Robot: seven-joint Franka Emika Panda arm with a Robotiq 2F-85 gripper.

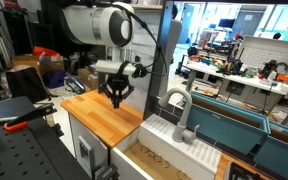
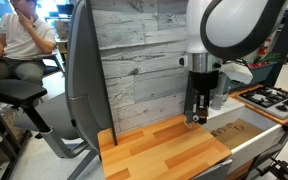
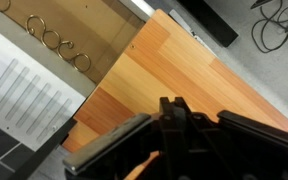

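Observation:
My gripper hangs above the wooden board, and exterior view 2 has the gripper near the board's drawer-side part. In the wrist view, the dark gripper has its fingertips close together over the wooden surface. It looks shut; whatever lies between the fingers is too dark and small to make out. Beside the board is an open drawer, with several metal rings or hooks on its floor.
A grey tap rises beyond the drawer, next to a white ribbed drainboard. Teal bins stand behind. A grey panel wall bounds the board's back. Most of the board is clear.

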